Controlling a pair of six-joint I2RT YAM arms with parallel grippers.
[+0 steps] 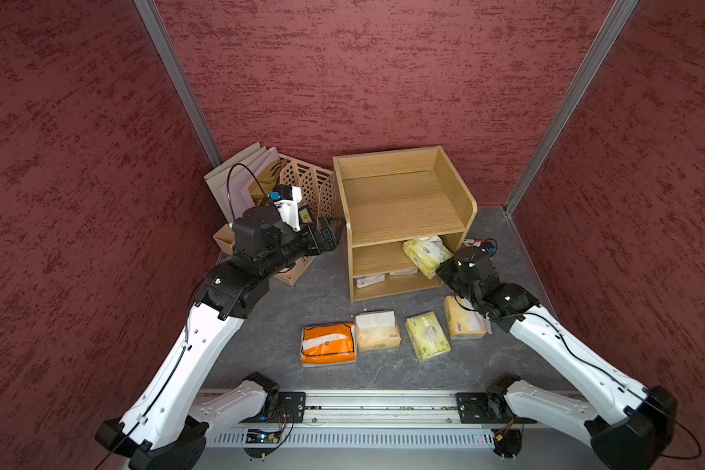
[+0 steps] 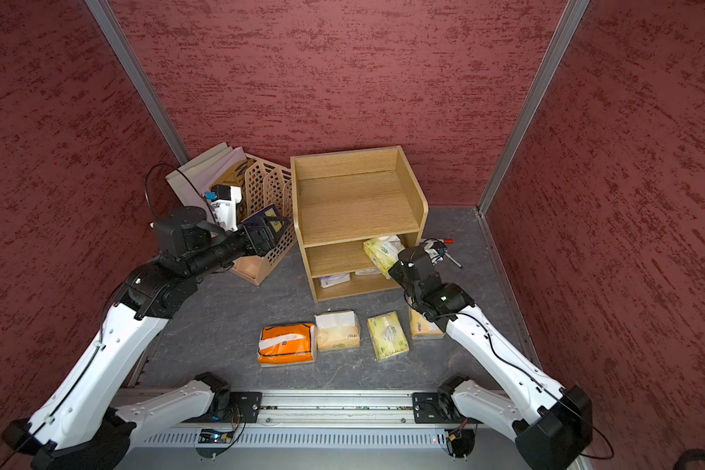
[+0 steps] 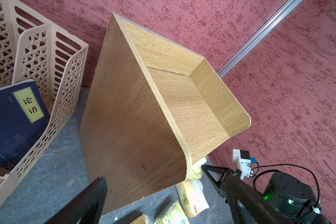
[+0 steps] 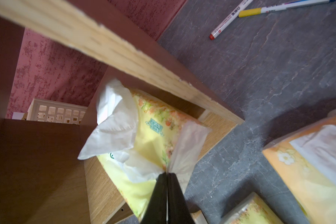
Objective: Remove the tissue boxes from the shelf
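A yellow tissue pack sticks out aslant from the right end of the wooden shelf's middle compartment. My right gripper is shut at the pack's near side, its fingertips together on the thin plastic wrap. Packs with white wrapping lie in the bottom compartment, partly hidden. On the table in front are an orange pack, a cream pack, another yellow pack and an orange-yellow pack. My left gripper hangs open and empty beside the shelf's left wall.
A beige perforated file rack with a dark blue book stands left of the shelf. Markers lie on the table to its right. Bare table shows at the front left.
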